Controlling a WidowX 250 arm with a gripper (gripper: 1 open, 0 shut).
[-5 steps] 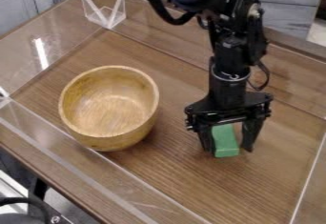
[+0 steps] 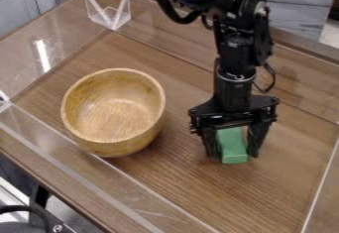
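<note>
My black gripper (image 2: 232,128) is lowered to the table right of centre, its fingers open around a small green block (image 2: 233,148). The fingers stand at either side of the block; whether they touch it is unclear.
A wooden bowl (image 2: 114,86) sits to the left on the wooden table (image 2: 146,197). A clear plastic object (image 2: 109,9) stands at the back left. The front and right of the table are clear.
The gripper and arm have shifted very slightly to the left. The green block looks almost unmoved.
</note>
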